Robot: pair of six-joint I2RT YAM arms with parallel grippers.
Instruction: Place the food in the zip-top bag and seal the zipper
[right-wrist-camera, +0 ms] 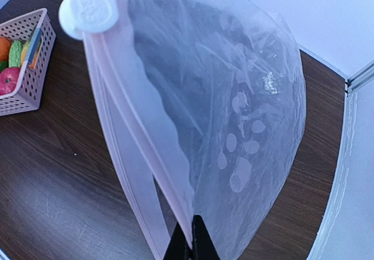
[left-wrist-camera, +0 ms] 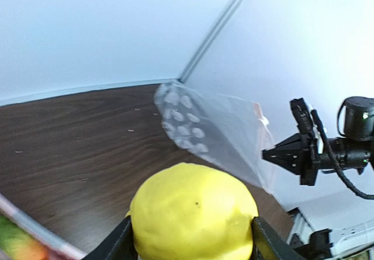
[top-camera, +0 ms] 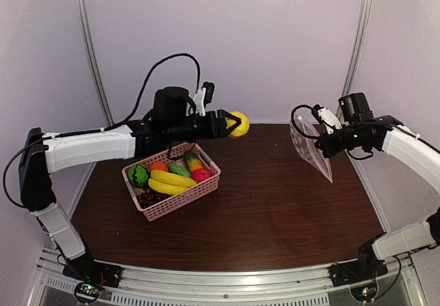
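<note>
A round yellow fruit [left-wrist-camera: 193, 213] fills the lower middle of the left wrist view. My left gripper [top-camera: 232, 124] is closed around it, a finger [left-wrist-camera: 120, 242] on each side, held up in the air right of the basket. The clear zip top bag [right-wrist-camera: 234, 114] hangs from my right gripper, which is shut on the bag's rim near its zipper. A white slider [right-wrist-camera: 89, 9] shows at the far end of that zipper, and the mouth looks slightly parted. In the top view the bag [top-camera: 308, 144] hangs at the right, above the table.
A pink basket [top-camera: 182, 203] at the left of the table holds bananas [top-camera: 172, 182], a watermelon [top-camera: 138, 176], a red fruit [top-camera: 201, 175] and several other pieces. Between basket and bag, the dark wooden table [top-camera: 268, 203] is bare.
</note>
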